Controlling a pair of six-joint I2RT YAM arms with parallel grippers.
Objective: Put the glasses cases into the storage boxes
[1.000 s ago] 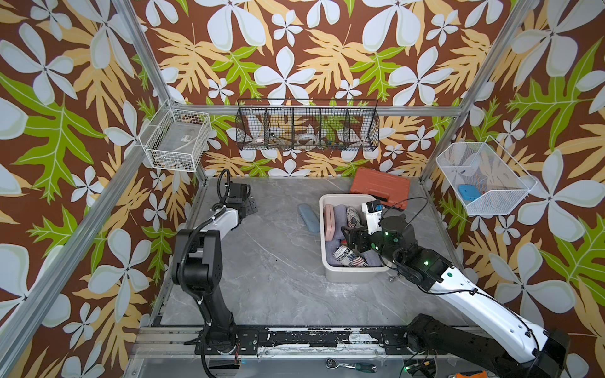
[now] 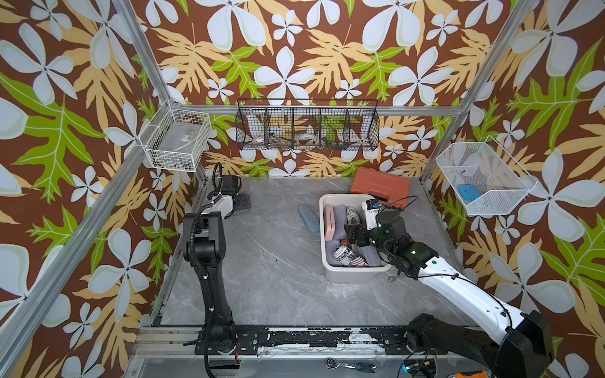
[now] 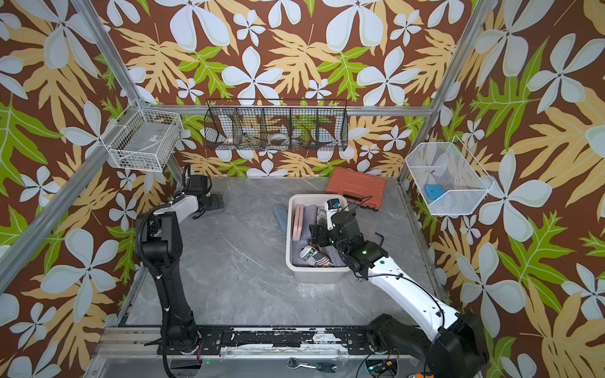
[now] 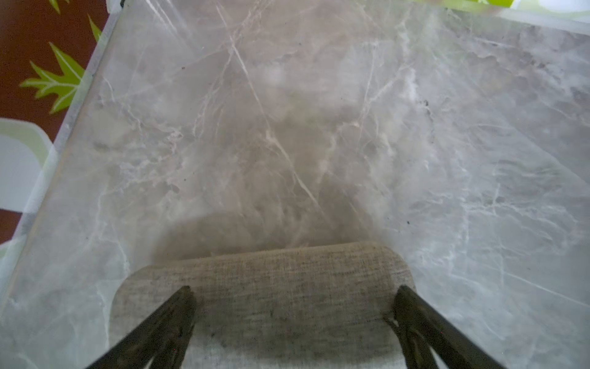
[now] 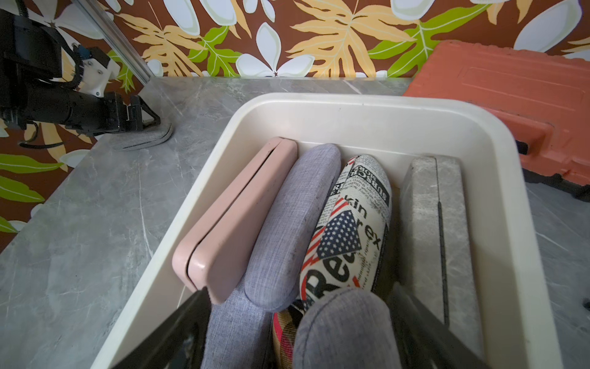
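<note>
A white storage box (image 2: 353, 269) right of centre is packed with glasses cases: pink (image 5: 233, 209), purple-grey (image 5: 289, 221), newspaper-print (image 5: 347, 227), grey marbled (image 5: 436, 233) and others. My right gripper is inside or just over it, part open around the end of a grey fabric case (image 5: 344, 326); contact is unclear. My left gripper is open over a grey fabric case (image 4: 264, 273) at the back left of the table, its fingers near both ends. A blue case (image 2: 307, 217) lies just left of the box.
An orange toolbox (image 2: 381, 182) lies behind the box. Wire baskets hang on the walls: white left (image 2: 177, 140), black back (image 2: 307, 129), white right (image 2: 485, 189) holding a blue item. The table's middle left is clear.
The left arm has moved back over the grey case at the back. The right wrist has shifted and tilted slightly over the box.
</note>
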